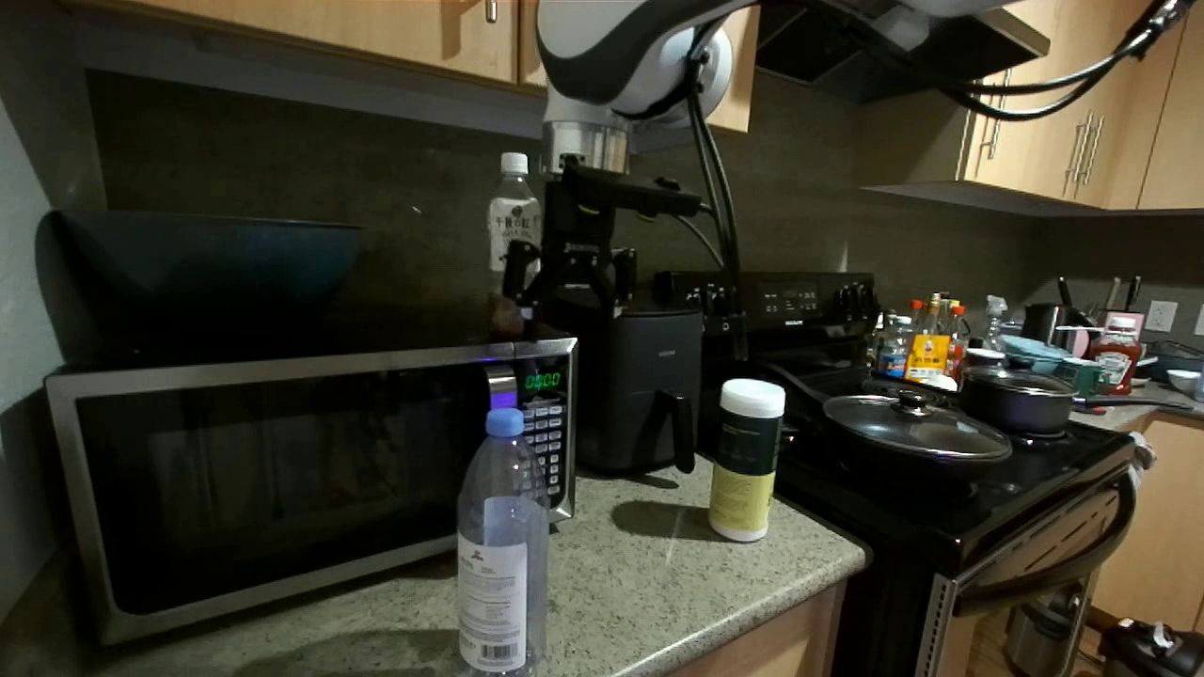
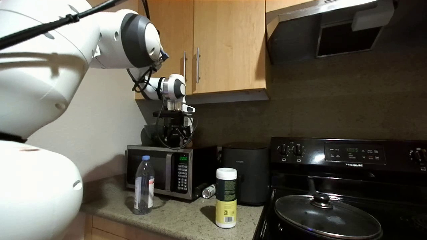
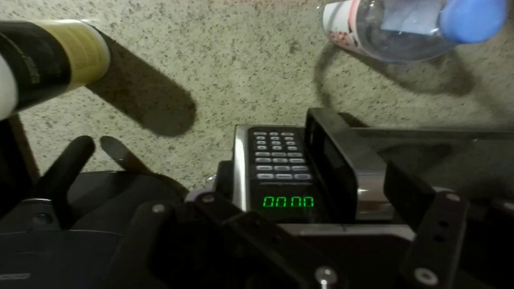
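My gripper [image 1: 572,295] points down, open and empty, above the front right part of the microwave [image 1: 282,496]. In the wrist view, the microwave's handle [image 3: 344,137] and keypad [image 3: 282,156] show beyond and between the spread fingers. A clear bottle with a blue cap [image 1: 504,542] stands upright on the counter in front of the microwave, apart from my gripper. Behind the gripper stands a milk tea bottle with a white cap [image 1: 514,214]; its lower part is dim and partly covered. To the right is a white-lidded canister [image 1: 745,461] with a green and yellow label.
A black air fryer [image 1: 643,389] stands right of the microwave, and a dark bowl [image 1: 214,259] sits on top of the microwave. Near the air fryer a can [image 2: 208,191] lies on its side. The stove holds a lidded pan [image 1: 916,427]. Open counter [image 1: 632,564] lies between bottle and canister.
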